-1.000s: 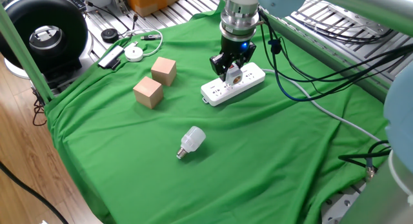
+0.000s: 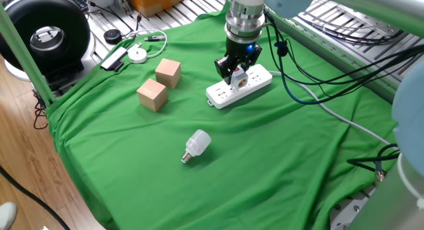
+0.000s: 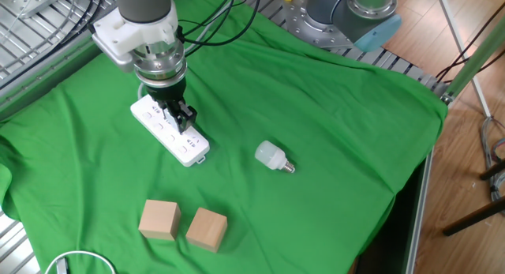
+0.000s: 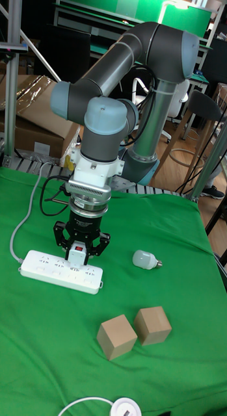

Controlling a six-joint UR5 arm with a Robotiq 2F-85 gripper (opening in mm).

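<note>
My gripper point(image 4: 78, 257) points down over the white power strip point(image 4: 48, 267), shut on a small white adapter point(image 4: 77, 252) with a red switch. In exterior view 1, a round socket opening shows on the side of this adapter point(image 2: 242, 83). Its lower end meets the top of the strip near the middle; whether its prongs are in the slots is hidden. A white light bulb point(image 2: 198, 142) with a metal screw base lies on its side on the green cloth, apart from the gripper.
Two wooden cubes, one point(image 2: 152, 95) beside the other point(image 2: 168, 73), rest on the cloth. The strip's grey cable point(image 4: 28, 208) runs off towards the arm's base. A white round charger point(image 2: 137, 54) with its cord lies at the cloth's edge. Open cloth surrounds the bulb.
My gripper and the adapter have shifted very slightly over the strip. The strip, bulb and cubes stay where they were.
</note>
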